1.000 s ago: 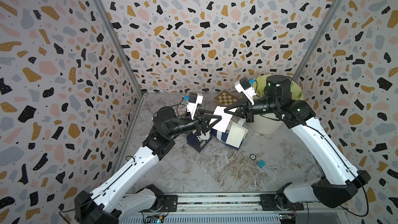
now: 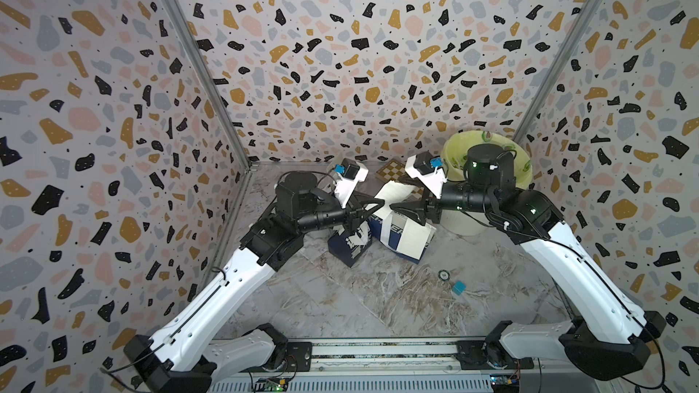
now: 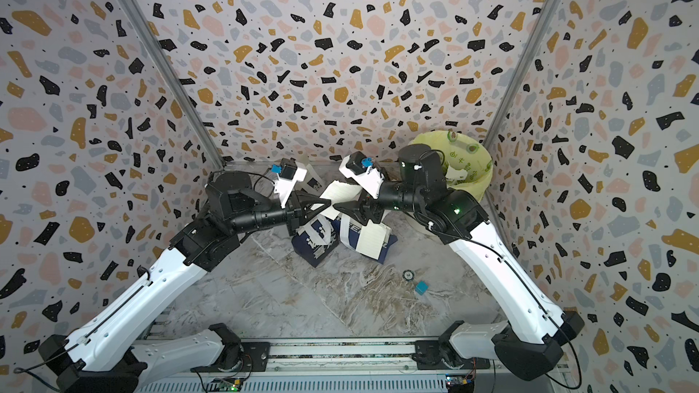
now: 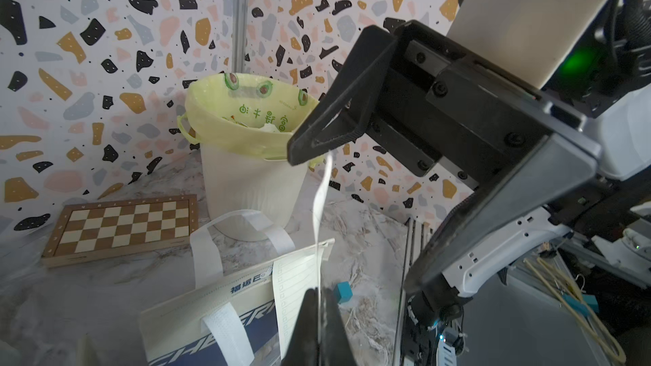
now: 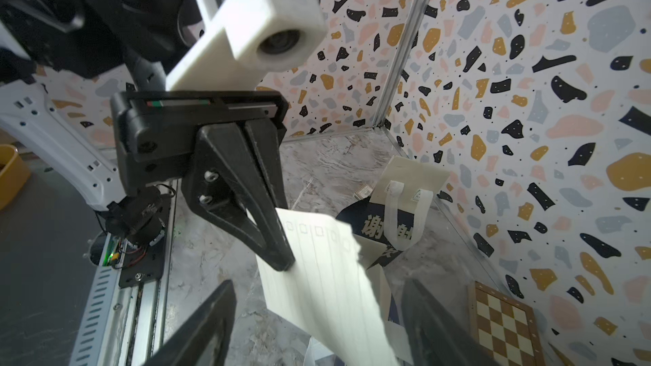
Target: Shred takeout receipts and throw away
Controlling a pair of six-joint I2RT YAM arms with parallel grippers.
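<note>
A white paper receipt is pinched in my left gripper, seen edge-on in the left wrist view, with its upper end standing up toward my right gripper. The right gripper is open, its fingers either side of or close by the paper's edge. Two navy-and-white takeout bags, one on the left and one in the middle, lie below the grippers. A bin with a light green liner stands behind at the right, with some white scraps inside.
A wooden checkerboard lies at the back. A small blue block and a round dark-rimmed object sit front right. The front of the marble table is mostly clear.
My right gripper has shifted down and toward the camera and now stands open by the receipt. The left arm has risen slightly, still holding the paper, which has changed shape.
</note>
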